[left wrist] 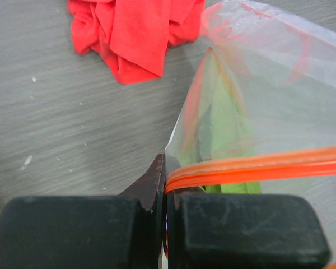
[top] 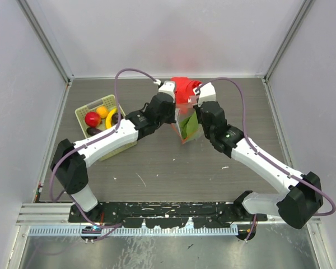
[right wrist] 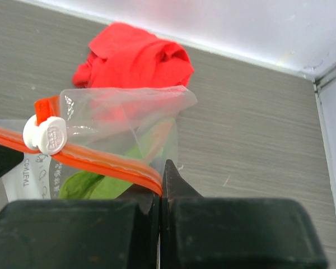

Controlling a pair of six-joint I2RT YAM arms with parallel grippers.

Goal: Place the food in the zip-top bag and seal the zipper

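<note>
The clear zip top bag is held upright between my two grippers, with green food inside, lying low in it. My left gripper is shut on the bag's orange zipper edge at one end. My right gripper is shut on the orange zipper at the other end; a white slider with an orange tab sits on the zipper. The green food shows through the plastic.
A red cloth lies behind the bag at the back wall. A yellow basket with fruit and vegetables stands at the left, under my left arm. The table is clear at the right and in front.
</note>
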